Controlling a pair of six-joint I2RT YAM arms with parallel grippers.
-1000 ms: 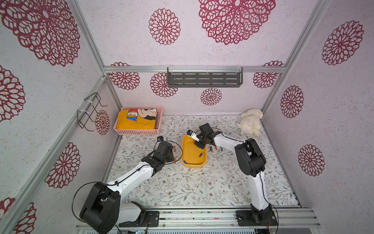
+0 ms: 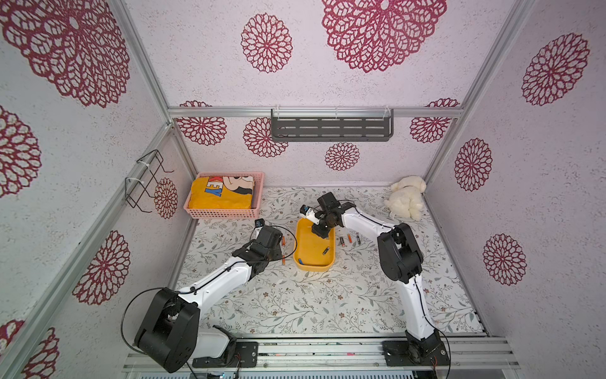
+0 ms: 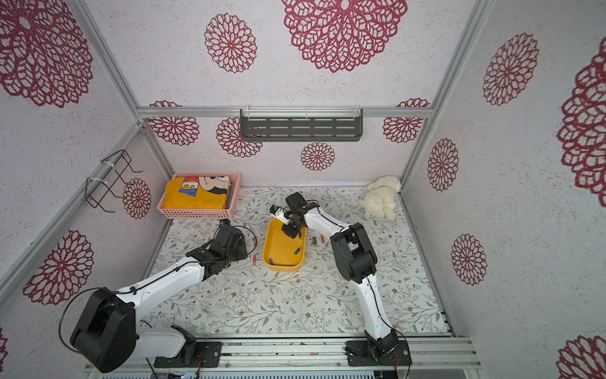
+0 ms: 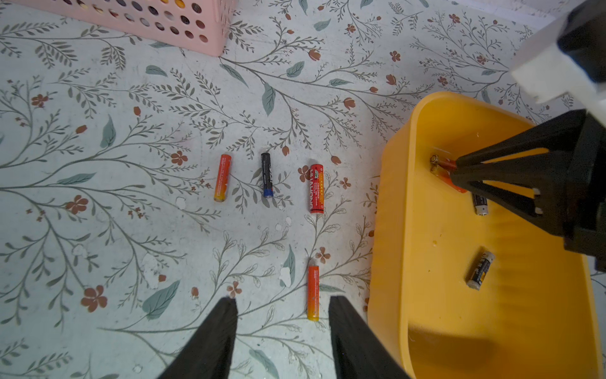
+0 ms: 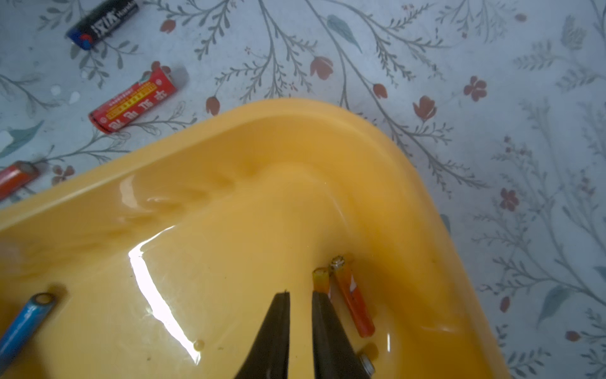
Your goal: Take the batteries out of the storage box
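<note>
The yellow storage box [image 2: 314,267] sits mid-table, with my right gripper reaching into its far end. That gripper stands partly open, nothing visible between its fingers. Two orange batteries [image 5: 352,297] lie side by side near the box's end wall, just beyond and to the right of those fingertips. Elsewhere in the box are a blue battery [image 5: 24,331], a dark battery [image 4: 481,269] and another dark battery [image 4: 481,204], partly behind the right gripper's fingers. Left of the box, my left gripper is open and empty above the table.
Several batteries lie on the table left of the box, including a red battery [image 4: 317,188] and an orange battery [image 4: 313,292]. More lie right of it, such as a dark battery [image 2: 341,241]. A pink basket [image 2: 221,213] stands back left, a white plush [image 2: 406,201] back right.
My right gripper has shifted slightly left and toward the box's far end. The left gripper has moved a little to the right. The batteries in the box look unmoved.
</note>
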